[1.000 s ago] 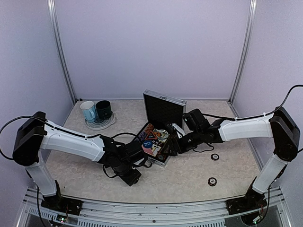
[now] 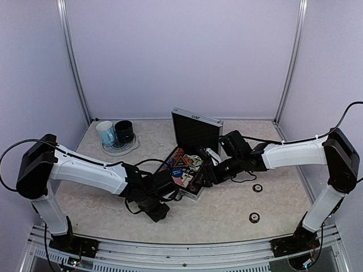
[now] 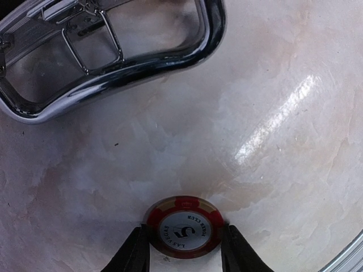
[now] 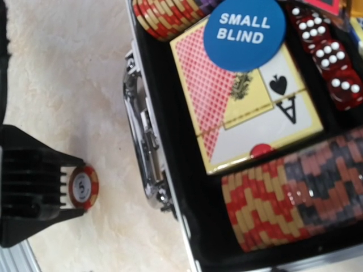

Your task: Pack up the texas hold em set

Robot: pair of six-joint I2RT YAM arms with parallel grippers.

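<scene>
A red-and-tan poker chip (image 3: 185, 229) marked 5 sits between the fingertips of my left gripper, which is shut on its edges, low over the table in front of the case. In the right wrist view the same chip (image 4: 83, 187) shows at the left gripper's tips. The silver case (image 2: 194, 196) stands open, its lid (image 2: 195, 128) raised. Inside are a card deck (image 4: 238, 130), a blue SMALL BLIND disc (image 4: 244, 35), red dice (image 4: 343, 89) and stacked chips (image 4: 262, 205). Over the case's right side is my right gripper (image 2: 207, 177); its fingers cannot be made out.
Two loose chips, one farther back (image 2: 257, 188) and one nearer (image 2: 254, 217), lie on the table at right. A light blue mug (image 2: 105, 133) and a black mug (image 2: 124, 131) stand back left. The front middle table is clear.
My left gripper has shifted only very slightly. The right arm, case and loose chips look unchanged.
</scene>
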